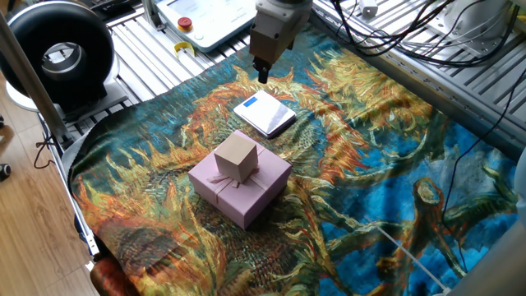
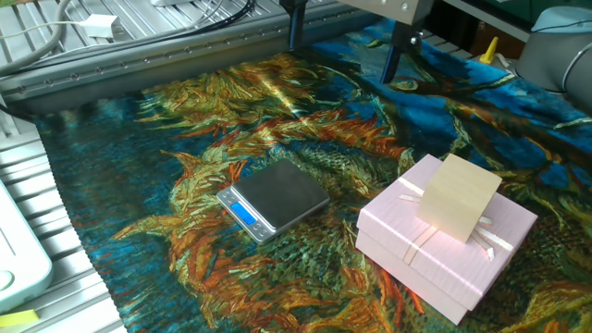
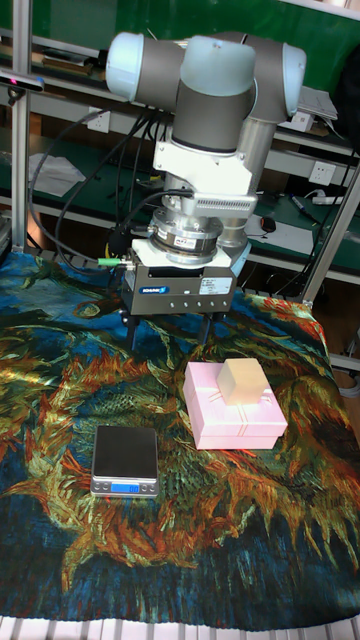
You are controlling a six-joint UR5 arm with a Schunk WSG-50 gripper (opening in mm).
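Note:
A plain tan cube rests on the lid of a pink gift box with a ribbon bow. Beside the box lies a flat digital scale with a blue lit display; its dark plate is bare. My gripper hangs above the cloth, behind the scale and box in the third exterior view. Its two fingers are wide apart with nothing between them, so it is open. In the second exterior view, the fingertips show at the top edge, clear of the cube and scale.
A painted-pattern cloth covers the table, with wide free areas around the box. A tablet-like panel with a red button lies at the back. Cables run along the rail, and a black ring-shaped object stands at the left.

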